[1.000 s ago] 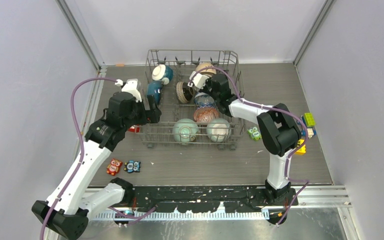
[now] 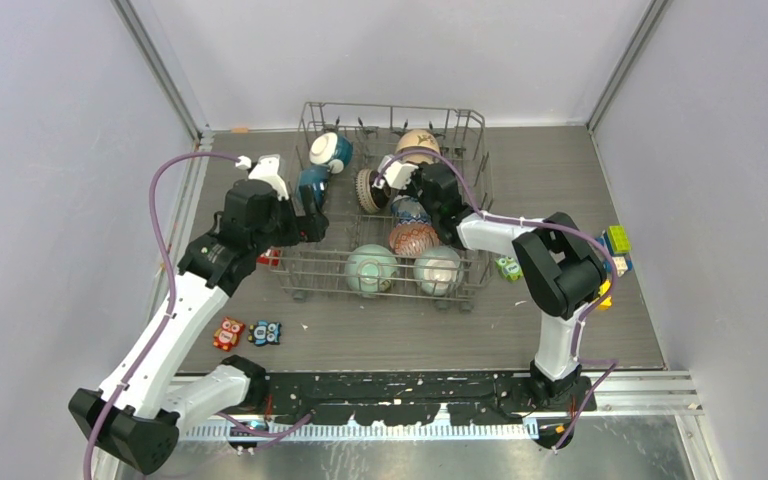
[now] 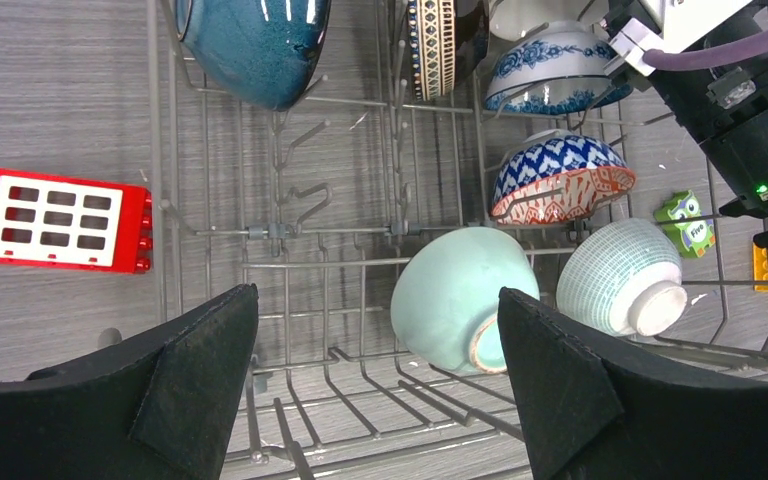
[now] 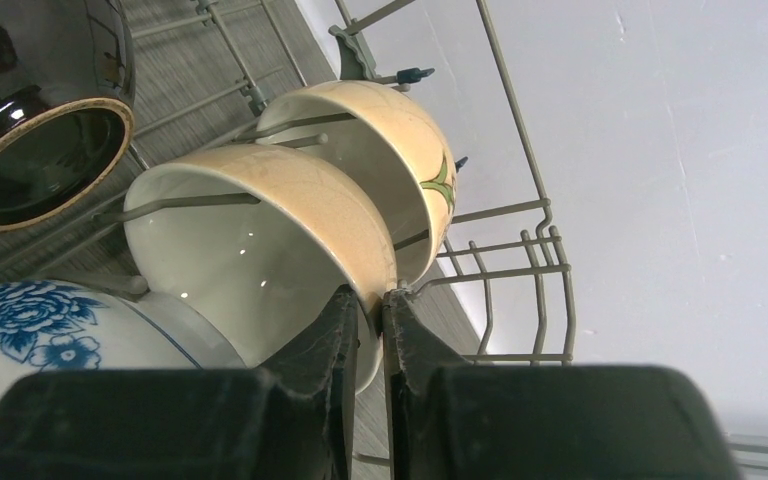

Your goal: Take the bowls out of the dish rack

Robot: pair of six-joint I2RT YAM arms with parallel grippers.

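In the right wrist view my right gripper is shut on the rim of a cream bowl (image 4: 260, 235), which leans among the tines of the dish rack (image 4: 520, 130). Behind it sits another cream bowl (image 4: 400, 150) with a green leaf pattern. A blue-flowered white bowl (image 4: 60, 330) and a dark cup-like vessel (image 4: 50, 120) lie to the left. My left gripper is open and empty over the rack's front left. Beneath and beside it, the left wrist view shows a mint bowl (image 3: 460, 285), a pale ribbed bowl (image 3: 625, 275), a red-and-blue patterned bowl (image 3: 560, 180) and a blue bowl (image 3: 255, 45).
A red toy block with a white grid (image 3: 60, 220) lies left of the rack. Small toys, such as the red one (image 2: 228, 334), sit at the front left; yellow blocks (image 2: 617, 240) stand at the far right. Grey tabletop (image 2: 550, 160) is bare behind the right arm.
The rack's back part and its bowls have shifted slightly towards the front, and my right gripper has come forward with them. The left arm has moved slightly to the right.
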